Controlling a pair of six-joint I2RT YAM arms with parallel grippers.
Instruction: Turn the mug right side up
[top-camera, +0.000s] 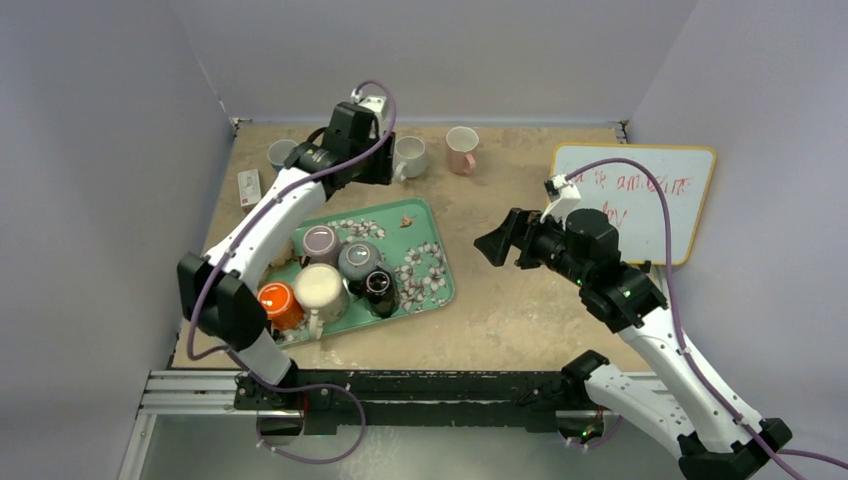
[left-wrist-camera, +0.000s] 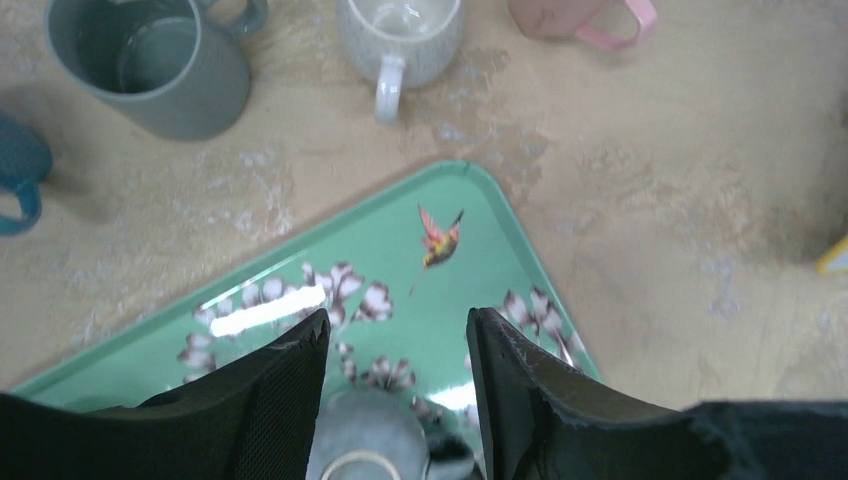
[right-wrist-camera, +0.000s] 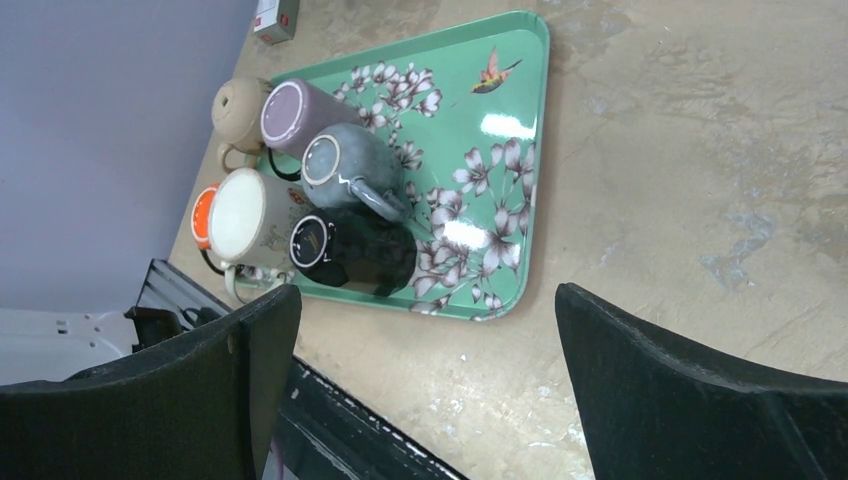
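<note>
Several mugs stand upright along the back of the table: a white mug (left-wrist-camera: 402, 45), a pink mug (top-camera: 462, 150), a grey-green mug (left-wrist-camera: 165, 75) and a blue mug (left-wrist-camera: 18, 165). On the green tray (right-wrist-camera: 470, 60) several more mugs show their bases, among them a grey-blue mug (right-wrist-camera: 350, 165), a black mug (right-wrist-camera: 360, 250), a lilac mug (right-wrist-camera: 300, 115), a cream mug (right-wrist-camera: 250, 215) and an orange mug (top-camera: 280, 303). My left gripper hangs above the tray, part open and empty. Over bare table, my right gripper stands open, holding nothing.
A whiteboard (top-camera: 640, 170) with red writing lies at the right. A small white box (top-camera: 249, 188) sits near the left edge. Bare table (top-camera: 480, 310) stretches between tray and whiteboard, and the tray's far right part is empty.
</note>
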